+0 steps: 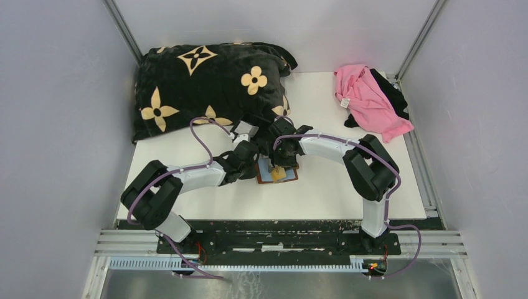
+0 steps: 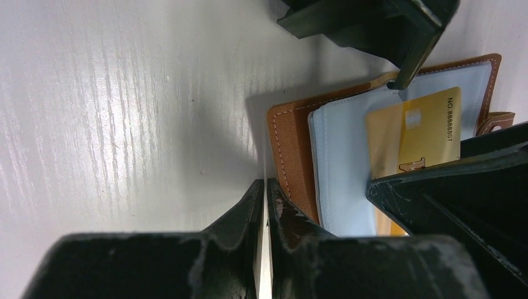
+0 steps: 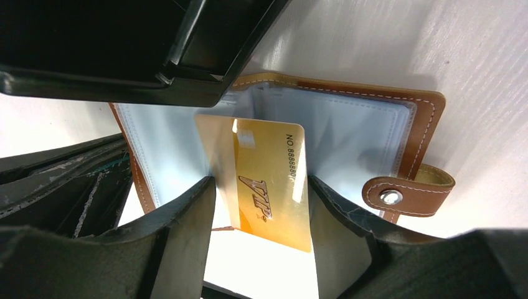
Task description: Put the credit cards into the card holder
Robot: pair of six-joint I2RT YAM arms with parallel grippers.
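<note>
The card holder [image 2: 289, 149], brown with clear sleeves, lies open on the table between both grippers. A gold card [image 3: 271, 187] rests in or on its sleeves; which, I cannot tell. In the right wrist view my right gripper stands open over it, fingertips at either side of the card. My left gripper is at the holder's brown edge, fingertips very close together; whether they grip that edge is unclear. In the top view the arms partly hide the holder.
A black patterned cushion [image 1: 205, 87] fills the back left, and pink cloth [image 1: 367, 106] lies at the back right. The white table [image 1: 330, 199] is clear at the front and sides.
</note>
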